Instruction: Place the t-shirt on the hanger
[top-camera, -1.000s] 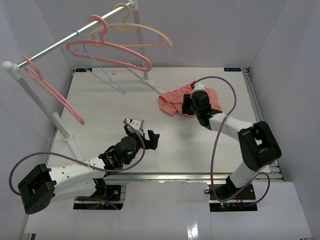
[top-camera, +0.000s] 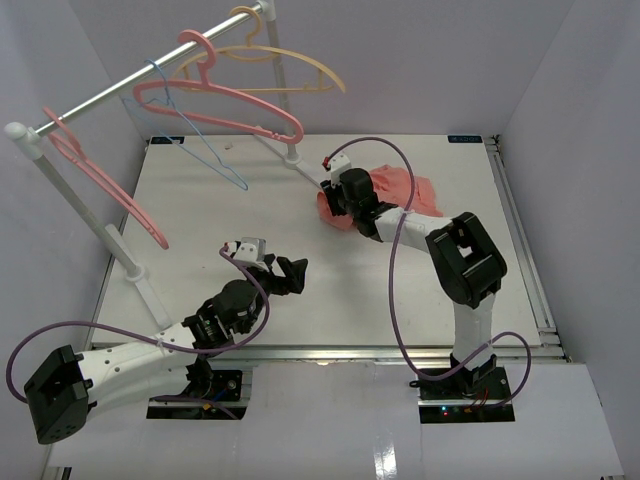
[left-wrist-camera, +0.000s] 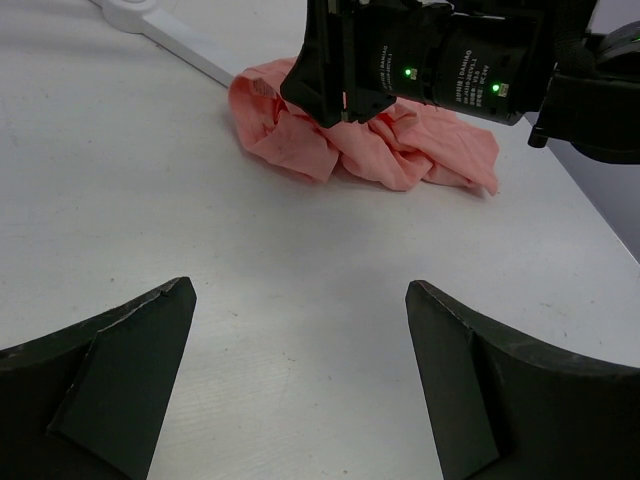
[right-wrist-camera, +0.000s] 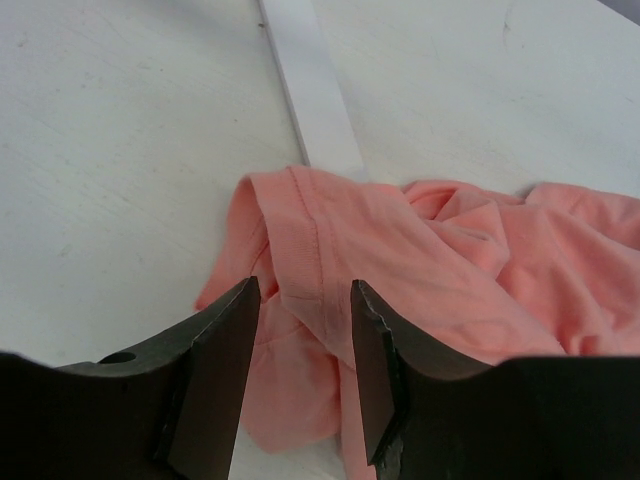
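Note:
A crumpled pink t-shirt (top-camera: 405, 190) lies on the white table at the back right, its edge over the rack's foot. My right gripper (top-camera: 333, 195) hovers at its left end; in the right wrist view the open fingertips (right-wrist-camera: 365, 305) are over a folded hem (right-wrist-camera: 305, 250). My left gripper (top-camera: 290, 275) stands open at the front left, empty, facing the shirt in the left wrist view. Plastic hangers, pink (top-camera: 215, 86), yellow (top-camera: 325, 80) and blue (top-camera: 220, 170), hang on the rail above the left side.
The rack's rail (top-camera: 120, 82) and posts (top-camera: 75, 200) occupy the left and back left, with another pink hanger (top-camera: 110, 185). The table's middle is clear. Grey walls bound both sides.
My right arm has moved left across the shirt toward its left end. My left arm has shifted slightly left since about a second ago.

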